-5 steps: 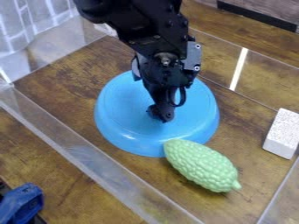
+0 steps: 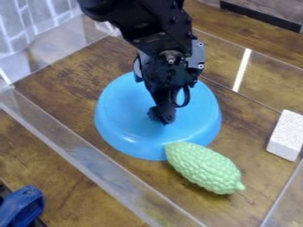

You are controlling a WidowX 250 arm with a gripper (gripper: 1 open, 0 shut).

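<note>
The black arm reaches down from the top, its gripper (image 2: 164, 112) over the middle of a light blue upturned bowl or dome-shaped dish (image 2: 124, 124). The fingertips are low against the blue surface; whether they are apart or closed is hard to see, and no object shows clearly between them. A pale green bumpy vegetable toy (image 2: 204, 168) lies at the bowl's front right edge, touching it or very close.
A white block (image 2: 286, 135) lies at the right. A dark blue object (image 2: 17, 206) sits at the lower left corner. Clear plastic strips border the wooden surface (image 2: 66, 75), which is mostly bare at the left.
The arm and gripper have shifted very slightly; the bowl, the green toy and the white block look unmoved.
</note>
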